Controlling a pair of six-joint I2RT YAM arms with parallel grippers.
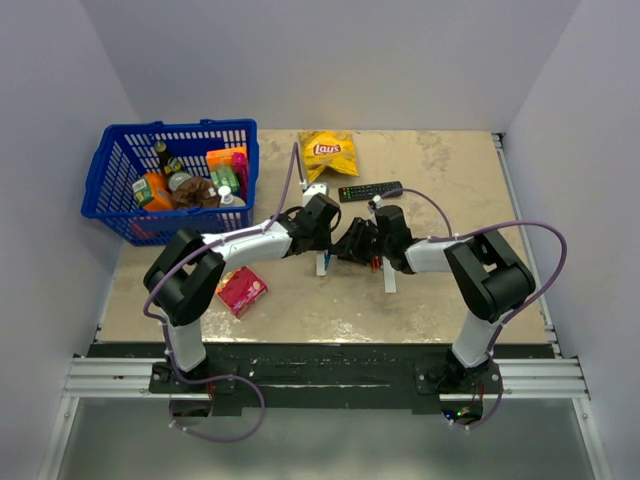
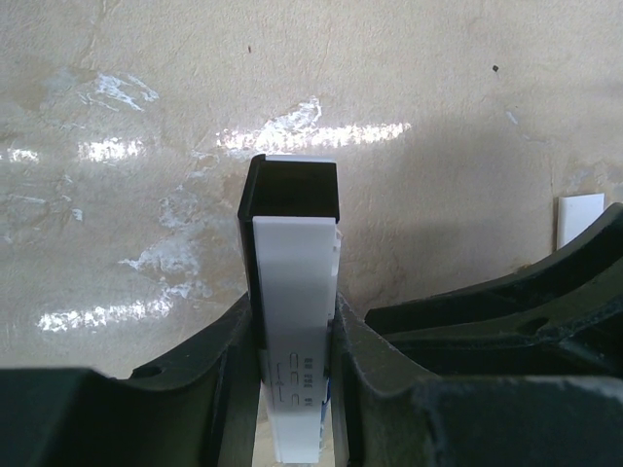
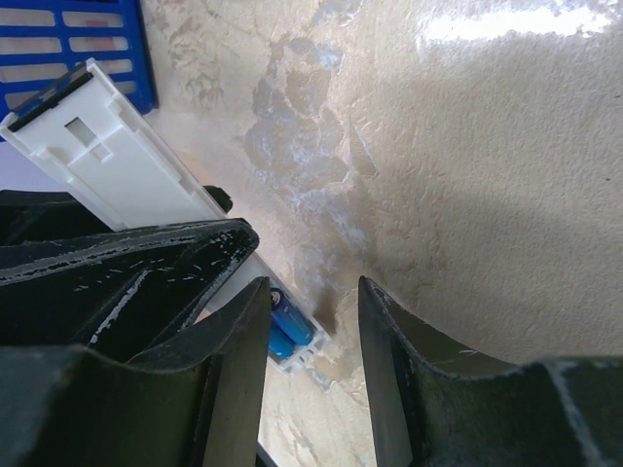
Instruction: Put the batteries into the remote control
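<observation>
My left gripper is shut on the white remote control [image 2: 296, 282], held with its end up in the left wrist view. In the right wrist view two blue batteries [image 3: 290, 317] lie in the lower end of the remote's open compartment. My right gripper is open beside that end, its fingertips either side of the batteries' area, the left one close to or touching them. From above, both grippers meet at the middle of the table; a white piece [image 1: 390, 282], perhaps the cover, lies under the right wrist, beside some red items.
A blue basket [image 1: 110, 170] of groceries stands at the back left, a yellow chip bag [image 1: 328, 152] at the back. A black remote [image 1: 370, 191] lies behind the right gripper, a red box [image 1: 241, 291] at front left. The front right is clear.
</observation>
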